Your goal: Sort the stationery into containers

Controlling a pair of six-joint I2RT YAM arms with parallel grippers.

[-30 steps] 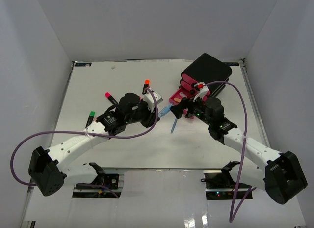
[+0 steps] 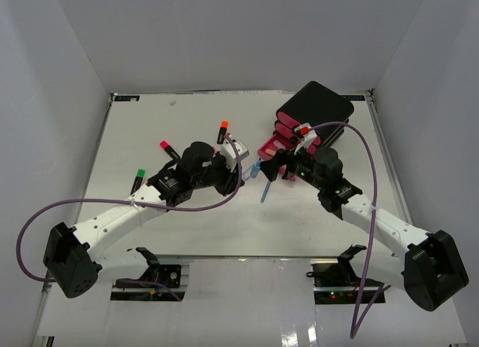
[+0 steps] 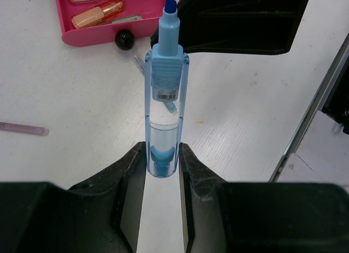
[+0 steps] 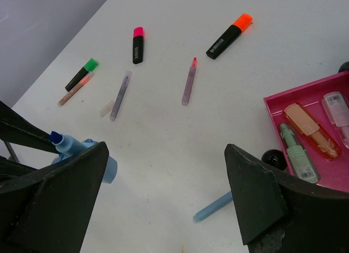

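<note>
My left gripper is shut on the clear lower end of a light-blue pen-like holder (image 3: 167,73) with a dark-blue tip. In the top view this holder (image 2: 255,170) points right, toward my right gripper (image 2: 274,167). The right gripper is open; the holder's blue end (image 4: 108,168) shows beside its left finger, and whether they touch I cannot tell. A pink drawer (image 4: 272,116) holds several small items, among them an orange bottle (image 4: 312,131) and a grey-green one (image 4: 299,154). Below it lies a slim blue pen (image 4: 211,207).
The black case (image 2: 314,111) with pink drawers stands at the back right. Highlighters with orange (image 4: 242,22), pink (image 4: 138,34) and green (image 4: 90,65) caps lie spread out, with several thin pens between. The front table is clear.
The holder's blue part has shifted slightly right, away from my left fingers, and a clear section now shows between. Both arms look almost still.
</note>
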